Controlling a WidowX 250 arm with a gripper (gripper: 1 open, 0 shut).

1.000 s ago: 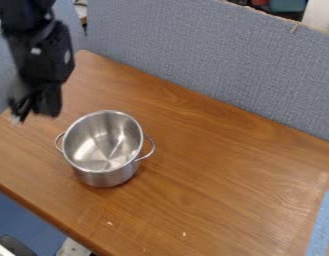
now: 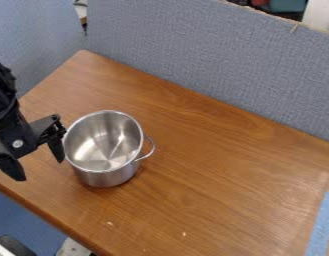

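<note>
A steel pot (image 2: 108,150) with a wire side handle stands on the wooden table (image 2: 234,180), left of centre. The black gripper (image 2: 33,140) is at the left edge, low beside the pot's left rim, its fingers open and apart with nothing visible between them. Whether it touches the pot is unclear.
Grey padded walls (image 2: 207,50) line the back and left. The table right of and behind the pot is bare. A blue strip (image 2: 318,225) shows at the lower right edge.
The gripper has moved down and to the left from above and behind the pot to low at its left side. The pot has stayed about in place.
</note>
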